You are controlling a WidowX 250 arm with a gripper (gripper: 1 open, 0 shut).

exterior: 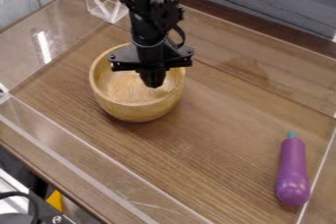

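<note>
My black gripper (pixel 151 69) hangs over a round tan wooden bowl (pixel 132 100), its lower end within the bowl's outline at the upper middle of the view. Whether its fingers are apart or hold anything is unclear, as the lower part is dark and small. A purple eggplant-like object (pixel 292 174) lies on the table at the lower right, well away from the gripper.
The wooden table (pixel 184 169) is clear between bowl and purple object. A clear plastic piece (pixel 105 4) sits behind the arm at upper left. A pale wall runs along the back, and a dark cable lies at lower left.
</note>
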